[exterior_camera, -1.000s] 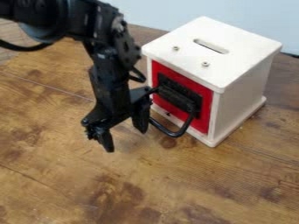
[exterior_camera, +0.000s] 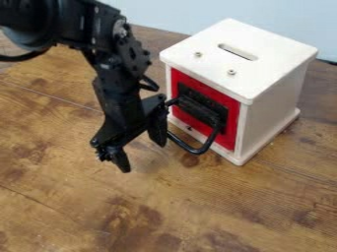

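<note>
My black gripper hangs low over the wooden table, left of and in front of a white wooden box, with its fingers open and spread. Nothing shows between them. The box has a slot and screws on top and a red front with a black panel. A black loop handle sticks out from that front toward the gripper, and the right part of the gripper is close to it; whether they touch I cannot tell.
Bare wooden table fills the front and left. A pale wall stands behind the box at the back right. Black cables run along the arm at the upper left.
Over the last second the arm has shifted slightly, with the gripper a little farther left than a second ago. The box has stayed in place.
</note>
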